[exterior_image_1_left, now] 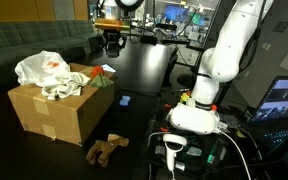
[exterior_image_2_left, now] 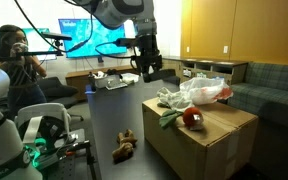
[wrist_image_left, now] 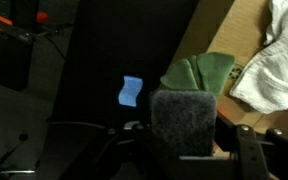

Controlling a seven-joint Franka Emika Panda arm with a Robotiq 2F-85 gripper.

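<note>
My gripper is shut on a dark, rounded, grey-brown object [wrist_image_left: 182, 118], which fills the space between the fingers in the wrist view; what it is cannot be told. In exterior view 1 the gripper [exterior_image_1_left: 112, 45] hangs high above the black table, behind and above the right part of a cardboard box [exterior_image_1_left: 52, 118]. The second exterior view has the gripper [exterior_image_2_left: 148, 72] well above the table, apart from the box. Crumpled white cloth [exterior_image_1_left: 46, 73], green cloth [exterior_image_2_left: 171, 117] and a red, pale-marked round thing [exterior_image_2_left: 192, 120] lie on the box.
A small light-blue piece [exterior_image_1_left: 125, 100] lies flat on the table to the right of the box. Nearer the front is a brown plush-like toy [exterior_image_1_left: 106, 148]. Bare table [exterior_image_1_left: 149, 70] extends behind the blue piece. A grey sofa [exterior_image_1_left: 24, 60] stands beyond.
</note>
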